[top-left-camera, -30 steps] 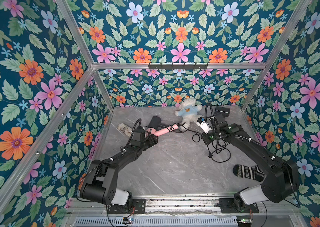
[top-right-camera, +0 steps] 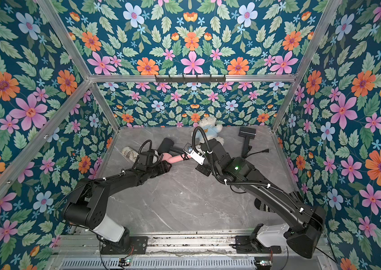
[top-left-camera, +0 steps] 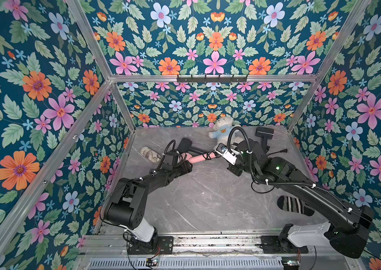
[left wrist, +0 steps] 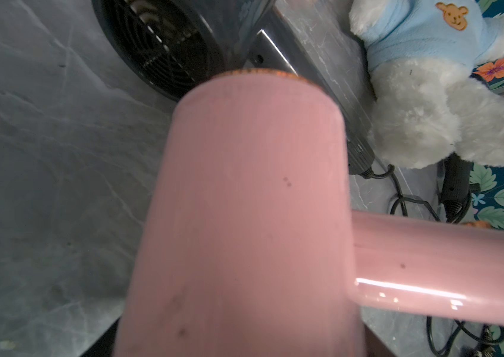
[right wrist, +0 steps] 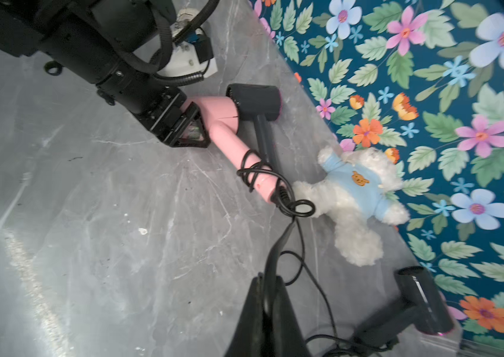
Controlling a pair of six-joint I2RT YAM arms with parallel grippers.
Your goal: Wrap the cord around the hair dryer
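Note:
The pink hair dryer has its barrel (left wrist: 246, 226) filling the left wrist view, handle to the right. My left gripper (top-left-camera: 186, 166) is around the barrel; only dark slivers of its fingers show at either side. A black cord (right wrist: 255, 170) loops around the lower handle and runs from its end. My right gripper is shut on this cord, which rises between its fingertips. In the top left view the right gripper is beyond the handle's end, mostly covered by its own arm. A slack loop hangs below.
A black hair dryer (right wrist: 254, 102) lies directly behind the pink one. The white plush bear (right wrist: 353, 196) sits by the back wall. Another black dryer (top-left-camera: 264, 132) is at the back right, a striped sock (top-left-camera: 295, 205) at the right. The front middle floor is clear.
My right gripper has swung left toward the dryer's handle, drawing the cord along. The pink dryer and my left arm have shifted slightly right together.

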